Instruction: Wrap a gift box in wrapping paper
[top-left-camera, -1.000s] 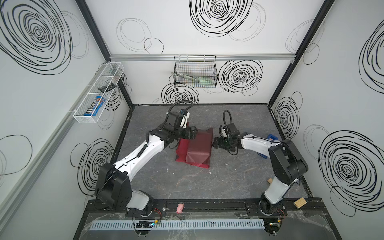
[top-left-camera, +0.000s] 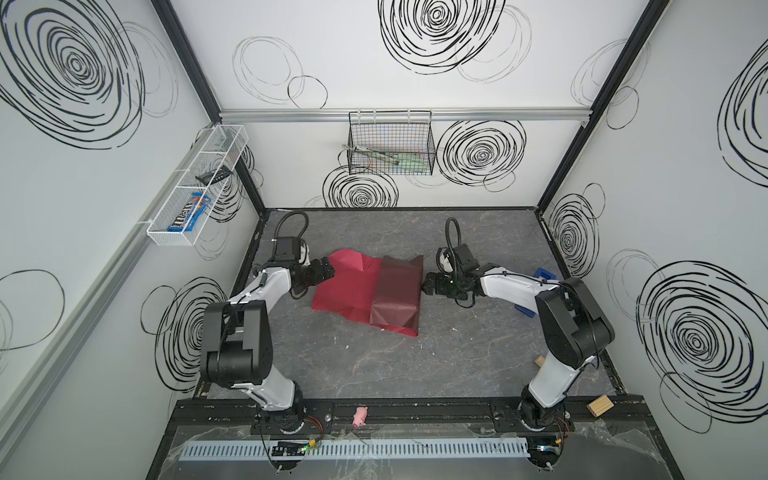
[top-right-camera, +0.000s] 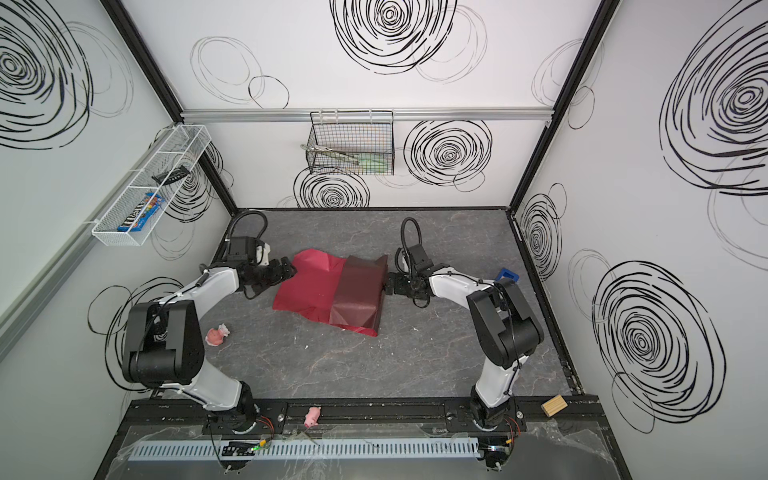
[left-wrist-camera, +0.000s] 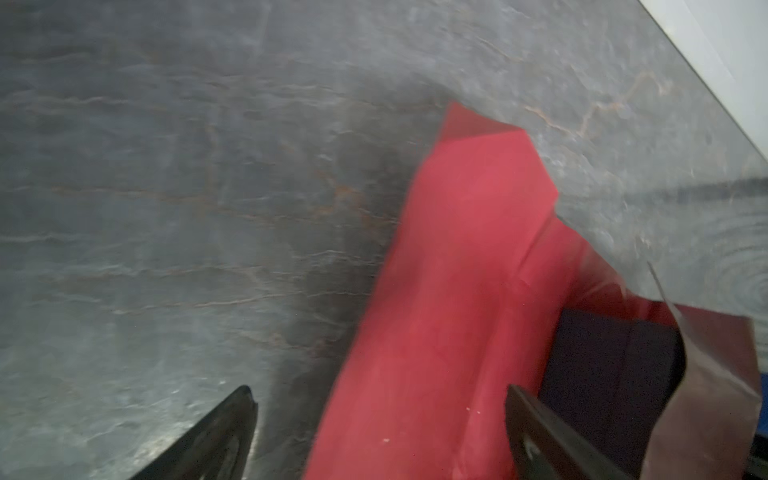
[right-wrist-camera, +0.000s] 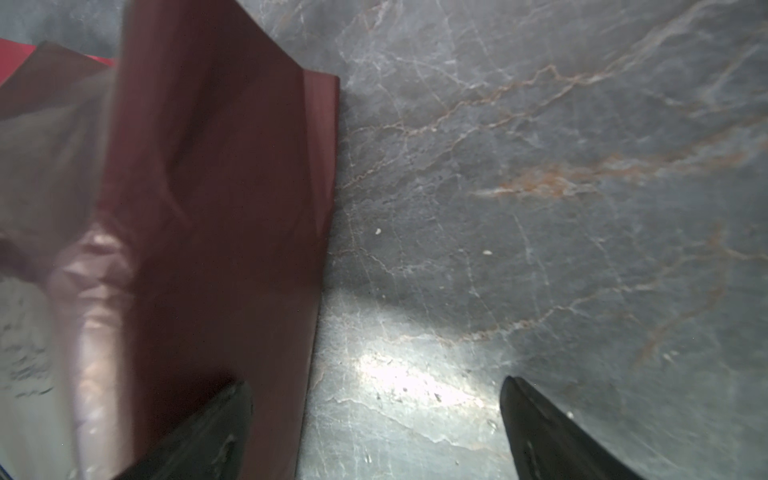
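Red wrapping paper (top-left-camera: 340, 280) lies spread on the table, its right part folded into a darker maroon block (top-left-camera: 395, 292) that seems to cover the box. In the left wrist view, a dark surface (left-wrist-camera: 600, 384) shows beside the red sheet (left-wrist-camera: 432, 304). My left gripper (top-left-camera: 323, 269) stands open at the paper's left end, nothing held between its fingers. My right gripper (top-left-camera: 431, 284) is open just right of the maroon block, whose creased edge (right-wrist-camera: 216, 240) fills the left of the right wrist view.
Pink toys (top-right-camera: 216, 336) (top-left-camera: 360, 416) lie at left and on the front edge. Blue items (top-right-camera: 506, 274) sit at the right, a wooden block (top-left-camera: 600, 405) at front right. Wire baskets (top-left-camera: 391, 142) hang on the walls. The table's middle front is clear.
My left gripper has moved leftward from over the folded block to the paper's left end, uncovering more red paper, which now spreads farther left. The right arm has barely moved.
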